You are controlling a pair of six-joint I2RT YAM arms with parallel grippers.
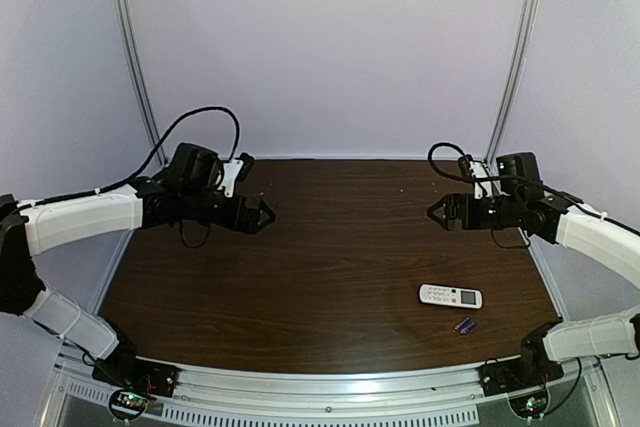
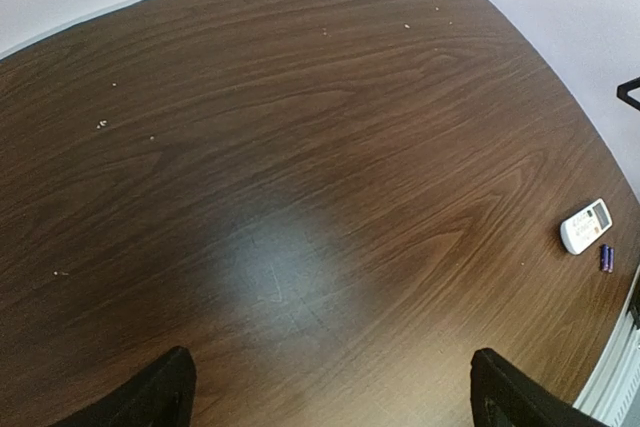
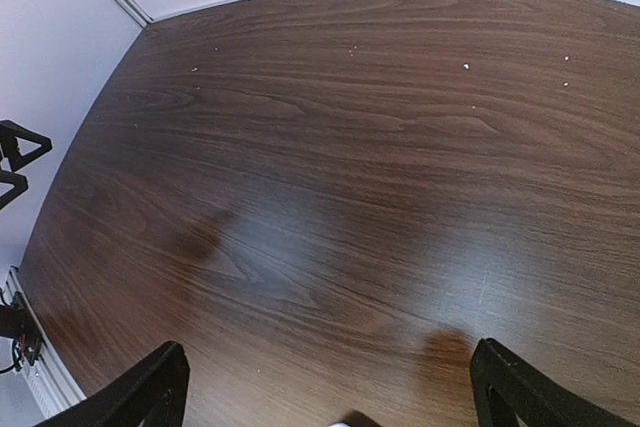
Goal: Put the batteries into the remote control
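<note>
A white remote control (image 1: 450, 296) with a grey screen lies on the table's front right, also at the right of the left wrist view (image 2: 586, 226). Just in front of it lie small blue batteries (image 1: 465, 325), visible beside the remote (image 2: 606, 258) in that wrist view. Whether the battery cover is on cannot be seen. My left gripper (image 1: 262, 215) hangs open over the left half of the table, empty. My right gripper (image 1: 438, 211) is open and empty, raised above the table behind the remote; only a sliver of the remote shows at the bottom of the right wrist view.
The dark wooden table (image 1: 310, 257) is otherwise clear across its middle and left. Pale walls enclose the back and sides, and a metal rail (image 1: 330, 382) runs along the front edge.
</note>
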